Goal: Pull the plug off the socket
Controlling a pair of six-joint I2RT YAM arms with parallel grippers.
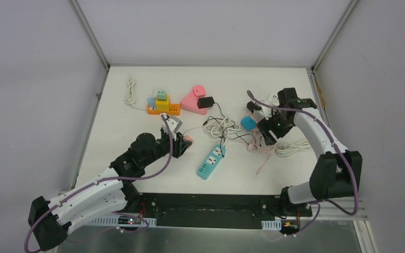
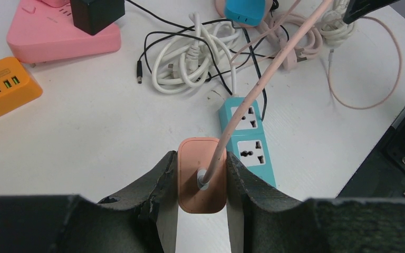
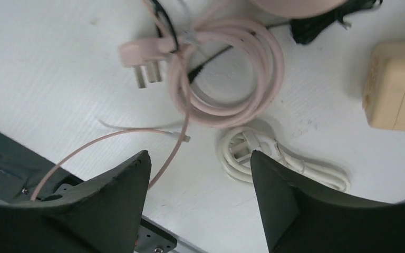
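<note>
My left gripper (image 1: pixel 183 142) is shut on a salmon-pink block (image 2: pixel 189 158), which it holds above the table at the left. A pink cable (image 2: pixel 253 95) comes out of a small white collar on the block's face and stretches up to the right. Over the coiled cords my right gripper (image 1: pixel 270 138) stands open; in its wrist view, nothing is gripped between its fingers. A thin pink cord (image 3: pixel 182 116) hangs close to the left one. One loose cord end (image 3: pixel 178 136) with a pale tip is there too. The pink plug (image 3: pixel 140 55) with metal pins lies beside its coil.
The teal power strip (image 1: pixel 211 162) lies mid-table. White cords (image 1: pixel 222 129) and a black adapter (image 1: pixel 205 102) sit behind it. A blue-topped socket (image 1: pixel 248 123) is beside my right gripper. An orange strip (image 1: pixel 174 109) and a pink one (image 1: pixel 191 103) stand farther back. Front left is clear.
</note>
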